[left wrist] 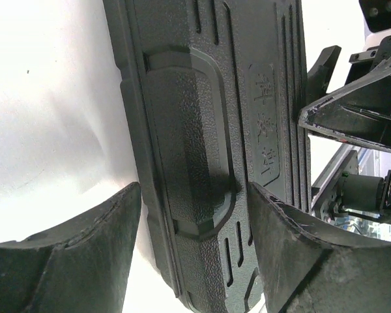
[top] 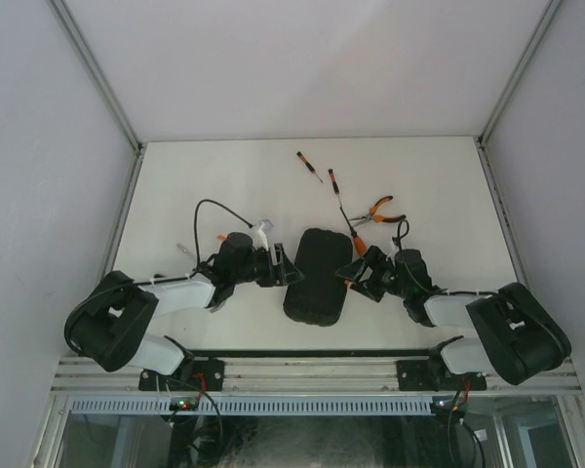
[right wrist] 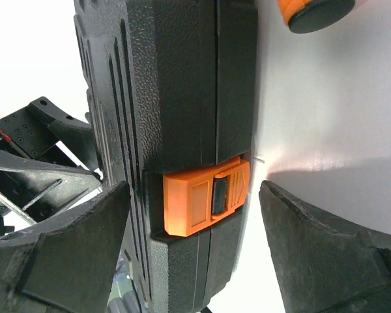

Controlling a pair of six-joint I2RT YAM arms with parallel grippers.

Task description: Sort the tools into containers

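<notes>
A closed black tool case (top: 317, 278) lies flat at the front middle of the table between both arms. My left gripper (top: 290, 265) is open over the case's left side; in the left wrist view its fingers (left wrist: 111, 222) stand on either side of the case's moulded handle part (left wrist: 189, 143), with a gap. On the right edge is an orange latch (right wrist: 205, 195). My right gripper (top: 354, 277) stands part open there, its fingers (right wrist: 94, 228) spread around the latch, apart from it in the right wrist view.
Behind the case lie two small screwdrivers (top: 306, 163) (top: 333, 182), a longer orange-handled screwdriver (top: 359, 243) and orange-handled pliers (top: 378, 212). Some tools beside the left arm are partly hidden. The table's back corners are bare.
</notes>
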